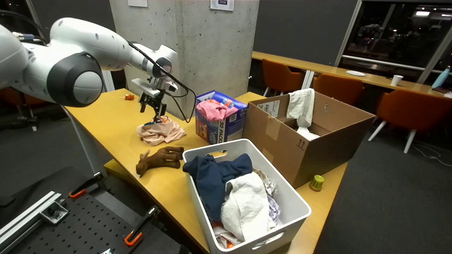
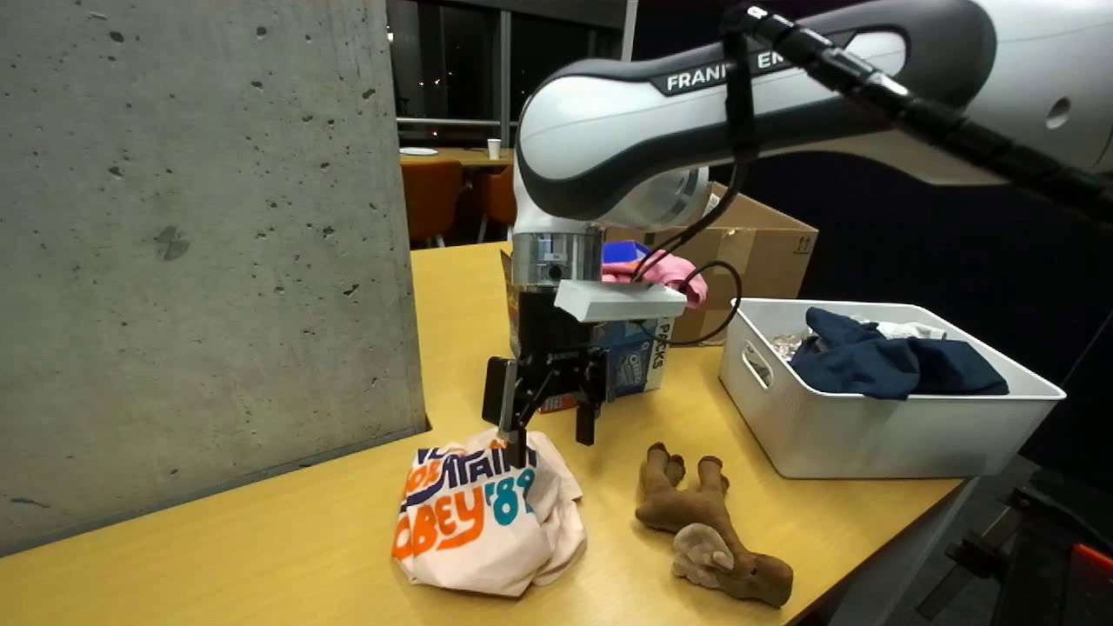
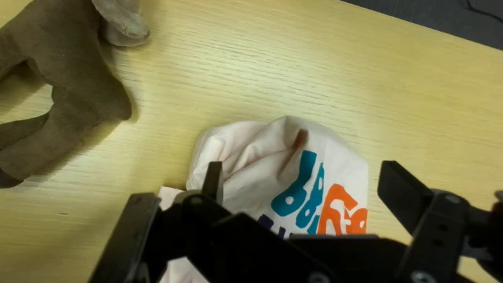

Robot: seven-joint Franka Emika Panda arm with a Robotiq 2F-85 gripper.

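My gripper (image 2: 549,449) stands open just above a crumpled pale pink cloth (image 2: 490,558) printed with orange, navy and teal letters. Nothing is held between its fingers. In the wrist view the cloth (image 3: 254,165) lies under and between the spread black fingers; its lower part is hidden by the gripper. From exterior view 1, the gripper (image 1: 151,113) covers the far part of the cloth (image 1: 163,134). A brown plush animal (image 1: 163,158) rests on its side near the cloth, apart from it.
A white bin (image 1: 303,211) with navy and white cloths stands at the table's front. Behind it are a blue snack box (image 1: 231,127) topped by a pink cloth (image 1: 214,110), and a cardboard box (image 1: 275,146). A concrete pillar (image 2: 209,261) rises close beside the table.
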